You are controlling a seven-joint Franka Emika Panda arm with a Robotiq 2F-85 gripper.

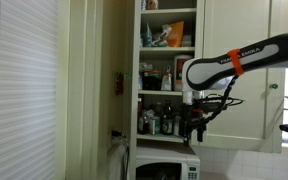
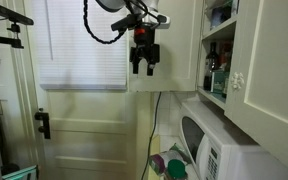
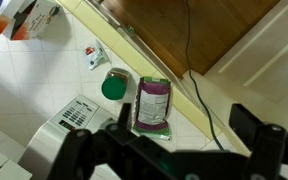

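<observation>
My gripper is open, its two dark fingers (image 3: 246, 122) spread wide with nothing between them. In exterior view 2 the gripper (image 2: 143, 68) hangs pointing down in front of the cupboard, high above the counter. Below it in the wrist view lie a clear packet with purplish contents (image 3: 153, 104), a jar with a green lid (image 3: 115, 84) and a small white packet (image 3: 96, 56). The gripper touches none of them.
A white microwave (image 2: 209, 140) stands beneath the shelf cupboard (image 1: 165, 96), which is open and full of bottles and packages. A dark cable (image 3: 189, 55) runs down past the counter items. An open cabinet door (image 2: 269, 75) juts out at the right.
</observation>
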